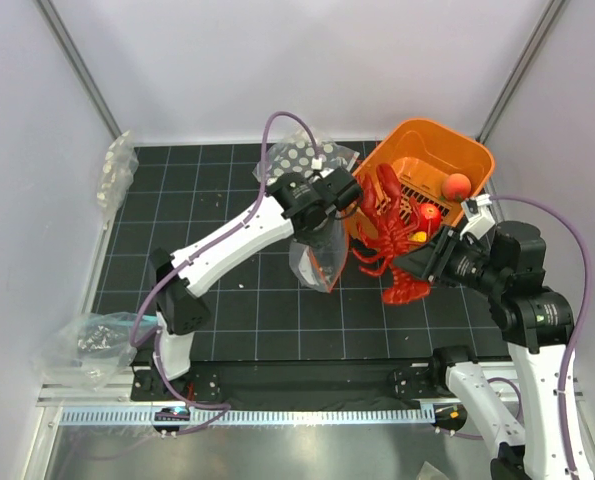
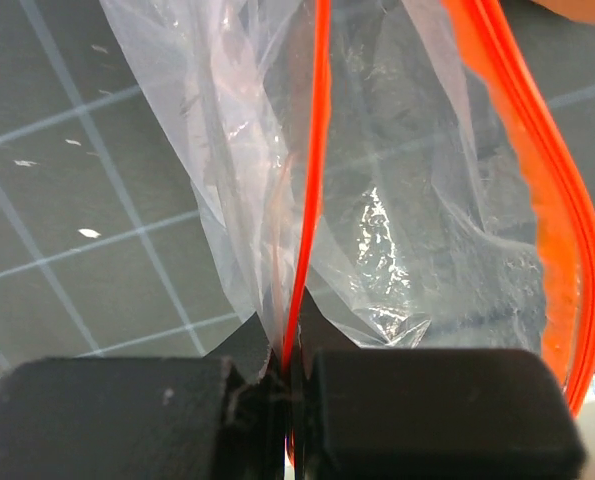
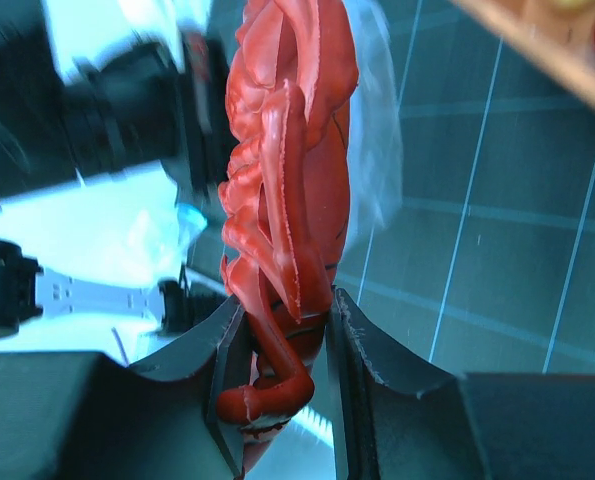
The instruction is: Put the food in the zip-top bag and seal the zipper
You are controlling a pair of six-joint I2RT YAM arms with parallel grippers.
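A red toy lobster (image 1: 397, 250) hangs in my right gripper (image 1: 425, 258), in front of the orange bin. In the right wrist view the lobster (image 3: 287, 200) stands upright between the fingers. My left gripper is shut on the edge of the clear zip bag (image 2: 397, 250) with orange zipper strips. In the top view the bag (image 1: 315, 262) lies partly under the left arm, right of centre on the dark mat.
The orange bin (image 1: 427, 135) holds round fruit, including a peach (image 1: 456, 186). A dotted bag (image 1: 302, 155) lies at the back. Other clear bags (image 1: 82, 350) lie at the left edge. The mat's left is partly under the left arm.
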